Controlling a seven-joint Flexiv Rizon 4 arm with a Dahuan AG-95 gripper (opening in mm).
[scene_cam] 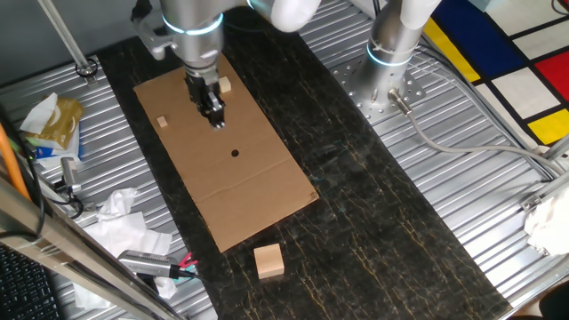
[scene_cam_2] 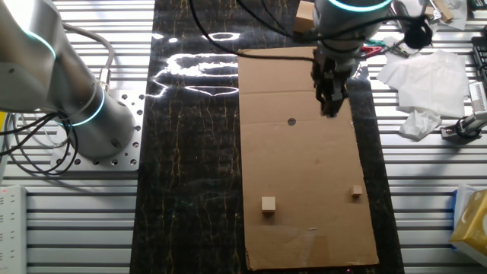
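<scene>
My gripper (scene_cam: 217, 123) hangs above the brown cardboard sheet (scene_cam: 240, 191), pointing down. Its dark fingers look close together in both views, but whether they are open or shut is unclear, and no object shows between them. A wooden block (scene_cam: 225, 84) rests on the sheet, partly behind the gripper in exterior view 1; exterior view 2 shows this block (scene_cam_2: 268, 205) fully, well apart from the gripper (scene_cam_2: 329, 112). A smaller block (scene_cam: 162, 122) lies near the sheet's opposite long edge. Off the sheet, on the dark tabletop, sits the largest block (scene_cam: 268, 261).
A dark round spot (scene_cam: 235, 153) marks the cardboard. The black marbled tabletop (scene_cam: 373, 222) is largely clear on the robot base's side. White tissues (scene_cam: 120, 227) and a yellow packet (scene_cam: 60, 123) lie beyond the opposite edge. Cables cross exterior view 2 near the arm.
</scene>
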